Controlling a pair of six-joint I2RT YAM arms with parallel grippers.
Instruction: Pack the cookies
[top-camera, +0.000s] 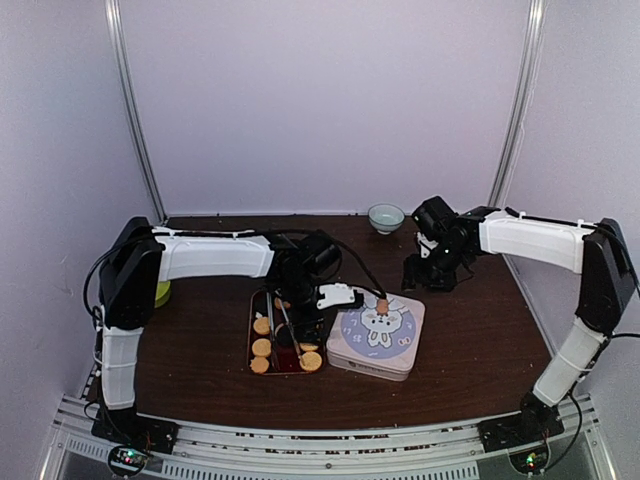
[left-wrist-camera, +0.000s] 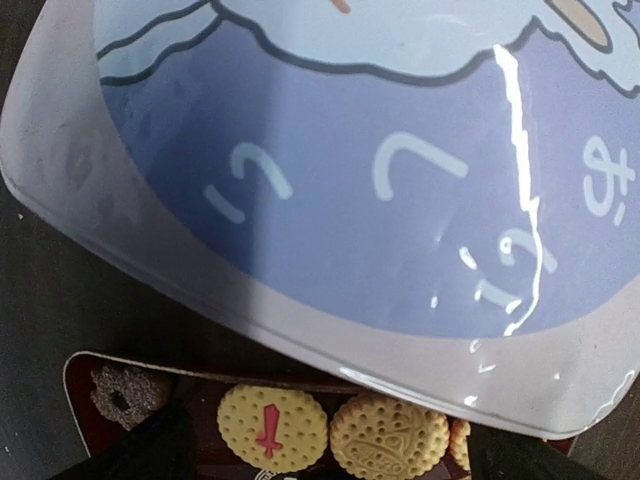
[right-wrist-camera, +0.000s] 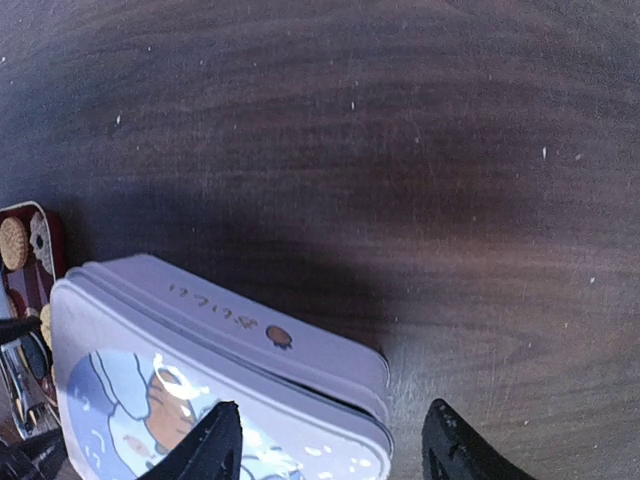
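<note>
The cookie tin (top-camera: 376, 345), with its rabbit lid (left-wrist-camera: 300, 250) on, lies right of the cookie tray (top-camera: 258, 340), which holds cookies (left-wrist-camera: 385, 440) and tongs. My left gripper (top-camera: 315, 325) stands open over the tray's right side at the tin's left edge, its fingertips dark at the bottom of the left wrist view. My right gripper is open just behind the tin's far right corner, which lies between and below its fingers in the right wrist view.
A pale bowl (top-camera: 386, 215) stands at the back. A yellow object (top-camera: 162, 295) is partly hidden behind the left arm. The table's front and far right are clear.
</note>
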